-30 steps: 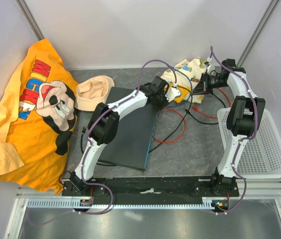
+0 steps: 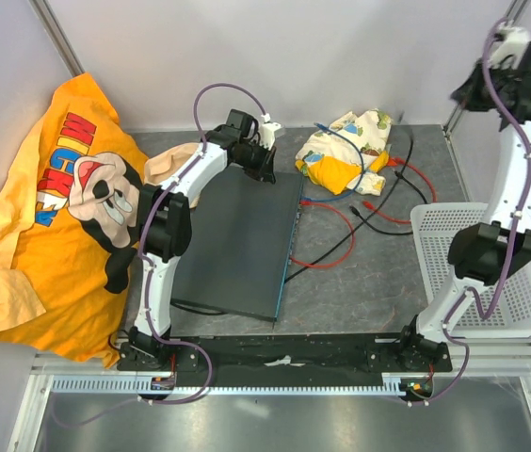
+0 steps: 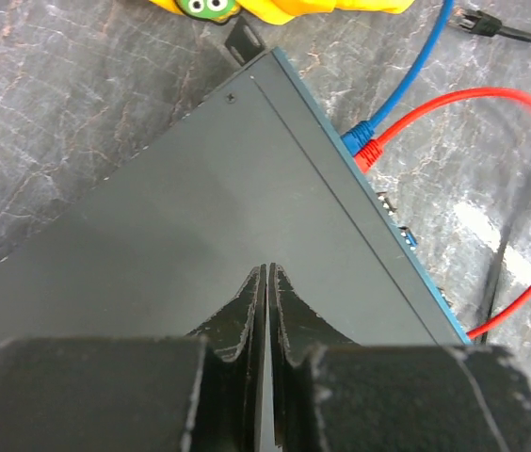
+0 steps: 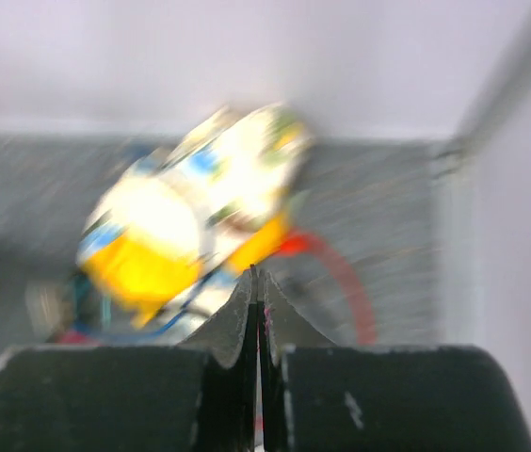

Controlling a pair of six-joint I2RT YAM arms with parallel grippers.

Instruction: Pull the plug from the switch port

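Note:
The dark grey switch [image 2: 223, 245] lies flat. Along its right edge sit a blue plug [image 3: 358, 138] and a red plug [image 3: 369, 153], with a red cable [image 3: 496, 92] looping out. My left gripper [image 2: 262, 174] is over the switch's top end, its fingertips [image 3: 255, 282] slightly apart over the lid with nothing showing between them. My right gripper [image 2: 465, 94] is raised at the upper right, shut, away from the cables; its wrist view is blurred. A black cable [image 2: 388, 194] runs diagonally from the switch's side, its upper part blurred.
A yellow-and-white cloth [image 2: 341, 155] lies at the back, a large orange cloth [image 2: 68, 245] on the left, a tan hat [image 2: 167, 162] behind the left arm. A white basket [image 2: 482, 315] stands at the right. Grey floor crossed by red and black cables lies between switch and basket.
My right gripper has risen up and to the right. My left gripper has moved left and up across the switch. The black cable's upper part has shifted right.

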